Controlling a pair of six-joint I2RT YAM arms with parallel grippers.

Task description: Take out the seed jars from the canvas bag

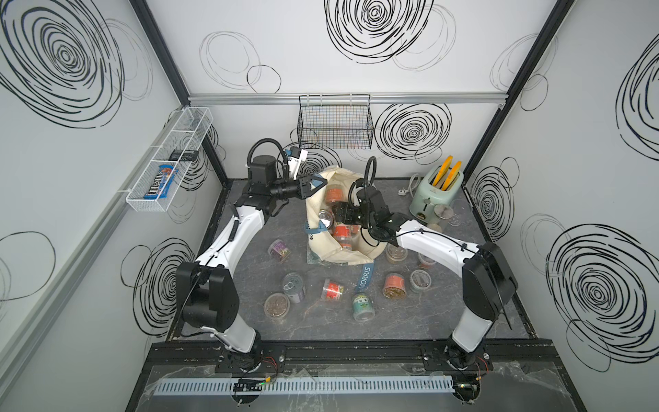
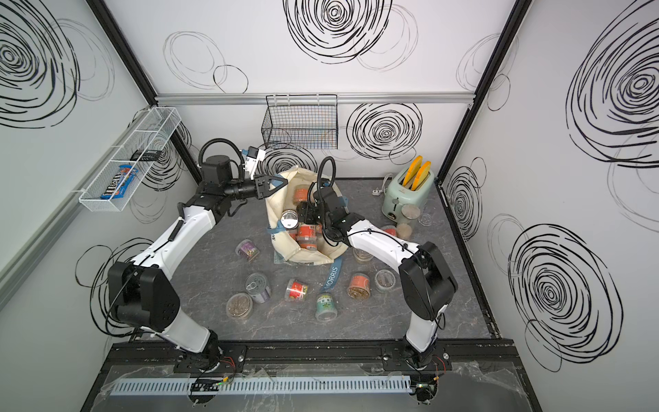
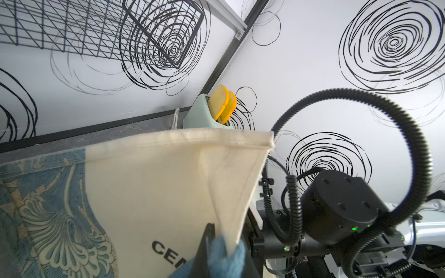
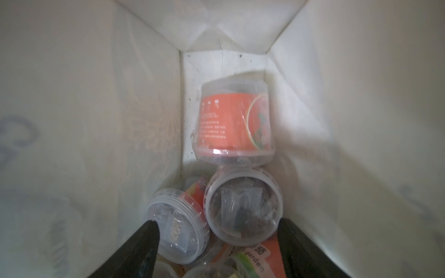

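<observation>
The cream canvas bag [image 1: 363, 250] [image 3: 148, 185] stands mid-table, its rim raised at the left where my left gripper [image 1: 317, 182] is shut on it and its blue strap. My right gripper is down inside the bag's mouth, fingers apart, nothing seen held. Below it lie several seed jars: an orange-labelled jar [image 4: 231, 121] on its side at the far end, lidded jars [image 4: 243, 208] [image 4: 176, 224] nearer, and another red-labelled jar [image 4: 264, 259] at the bottom edge.
Several jars [image 1: 333, 289] [image 1: 394, 285] [image 1: 278, 250] lie around the bag on the table. A green toaster [image 1: 429, 199] with yellow pieces stands back right. A black wire basket [image 1: 335, 127] hangs on the back wall, a white rack [image 1: 147, 199] on the left.
</observation>
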